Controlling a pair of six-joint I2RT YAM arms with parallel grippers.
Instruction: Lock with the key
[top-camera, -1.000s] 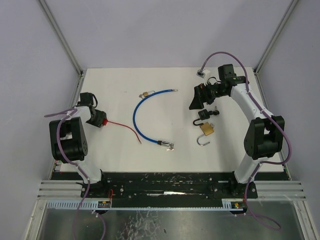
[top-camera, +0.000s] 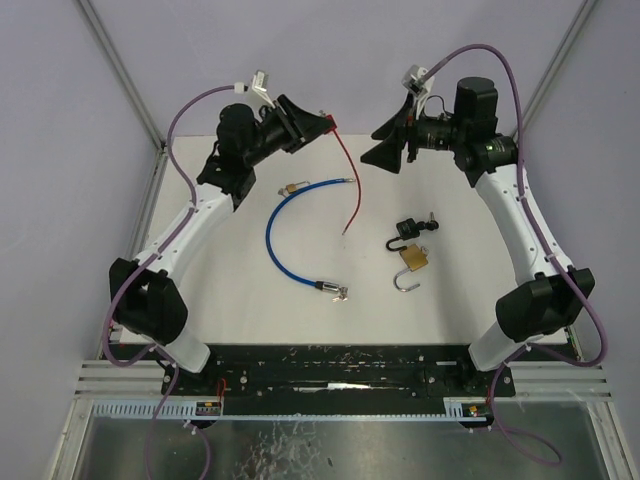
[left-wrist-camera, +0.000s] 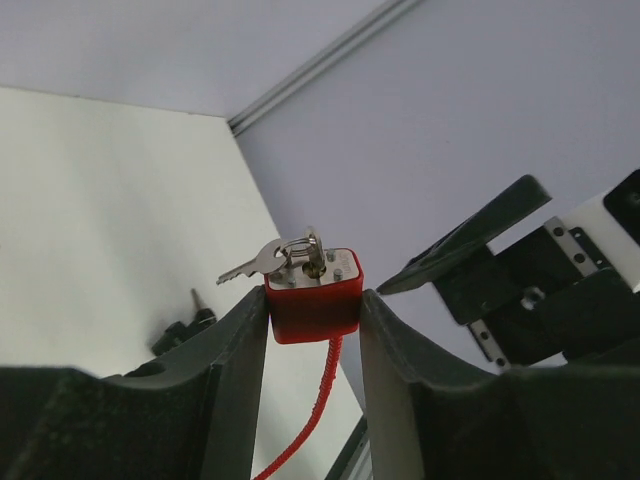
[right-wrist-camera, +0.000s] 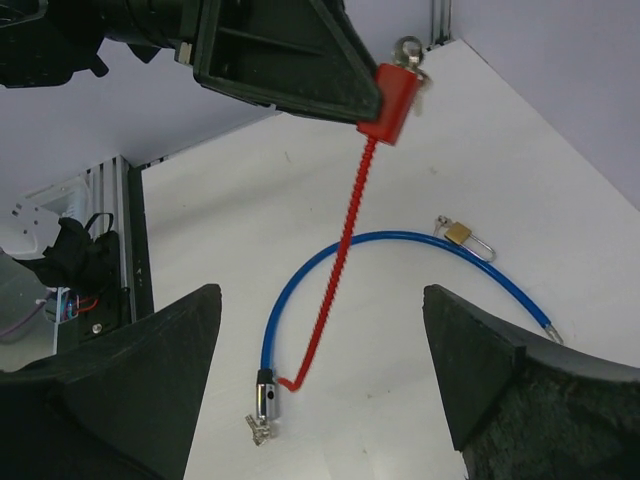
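A red lock body with a key in it and a red cable hanging down is clamped in my left gripper, raised over the upper middle of the table. The lock also shows in the right wrist view. My right gripper is just right of it, apart from it, fingers open with nothing between them.
On the white table lie a blue cable lock, a small brass padlock, and at the right a black lock and a larger brass padlock.
My left gripper has lifted the red lock from the left side up to the upper middle, its cable trailing. The right arm has risen and shifted slightly.
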